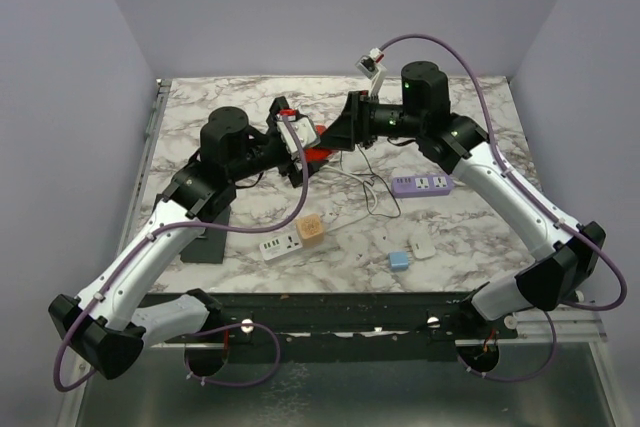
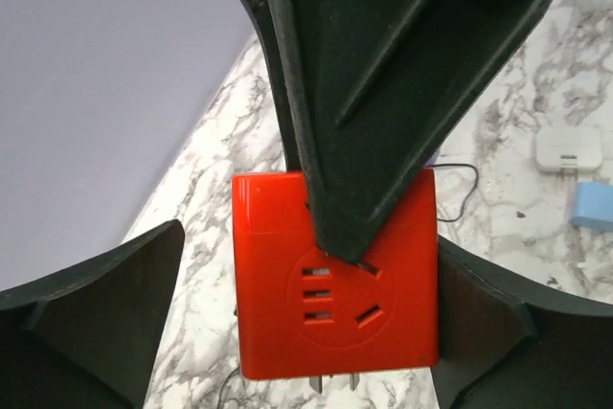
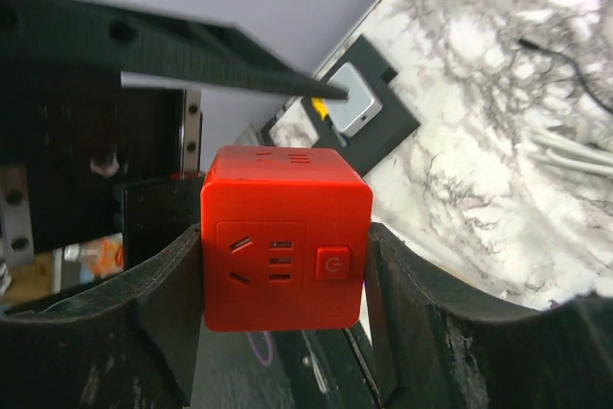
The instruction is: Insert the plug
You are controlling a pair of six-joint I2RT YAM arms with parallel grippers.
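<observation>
A red cube socket adapter, with prongs showing at its bottom in the left wrist view, is held up between the two grippers near the table's centre in the top view. My right gripper has its fingers at both sides of the cube. My left gripper surrounds the same cube (image 2: 278, 217), its fingers standing wide at either side, while a dark finger of the other gripper crosses the cube's face. In the top view the cube is mostly hidden by the grippers.
A white strip (image 1: 280, 245) with an orange cube (image 1: 310, 228) lies front centre, a purple strip (image 1: 420, 185) to the right. A blue block (image 1: 398, 260), a white block (image 1: 422, 248) and cables lie nearby. A dark plate (image 1: 205, 247) is at left.
</observation>
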